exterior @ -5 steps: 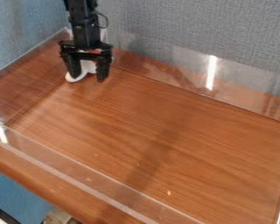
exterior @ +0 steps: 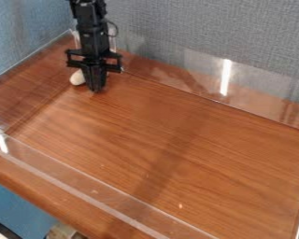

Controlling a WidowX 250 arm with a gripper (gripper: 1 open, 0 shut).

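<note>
The black gripper (exterior: 94, 75) hangs low over the back left corner of the wooden tray floor, its fingers pointing down. A small whitish object (exterior: 78, 78) sits just behind and left of it, partly hidden by the gripper. The fingers look close together, and nothing clearly shows between them.
The wooden floor (exterior: 177, 149) is clear across the middle and right, bounded by clear low walls. Grey textured panels (exterior: 215, 37) stand behind. A few dark and wooden items show outside the tray at the bottom left.
The gripper has moved slightly down and toward the front, leaving less of the whitish object visible, only a small part on its left.
</note>
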